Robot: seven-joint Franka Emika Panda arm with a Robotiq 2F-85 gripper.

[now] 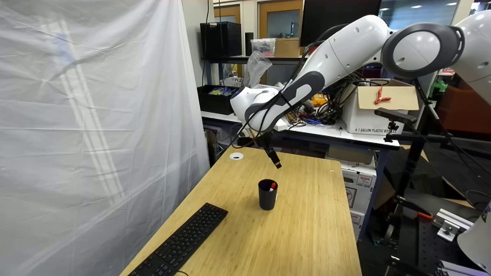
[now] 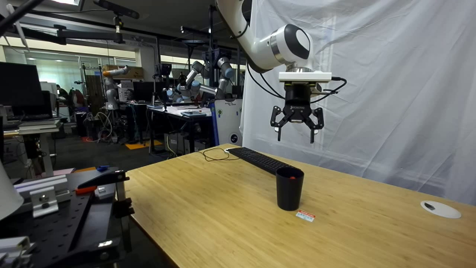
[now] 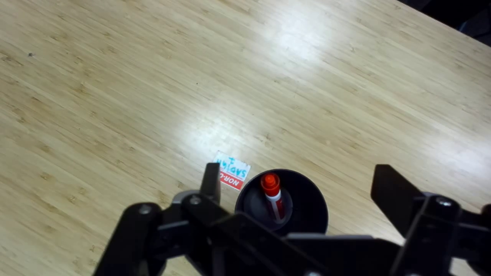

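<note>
A black cup [image 2: 289, 192] stands upright on the wooden table, with a red-capped marker [image 3: 271, 186] leaning inside it. In exterior view 1 the same cup [image 1: 267, 197] is near the table's middle, and the marker's red end [image 1: 272, 186] shows at its rim. My gripper [image 2: 295, 136] hangs well above the table, pointing down, its fingers spread wide with nothing between them. From the wrist, the cup [image 3: 308, 202] appears between the two open fingers but lower than them, its near side partly hidden by the gripper's body.
A black keyboard [image 1: 182, 241] with a cable lies along the curtain side of the table. Beside the cup is a small red-and-white label [image 2: 305, 216]. A white round cable grommet [image 2: 440, 209] sits at one end. Much of the tabletop [image 1: 313, 220] is bare.
</note>
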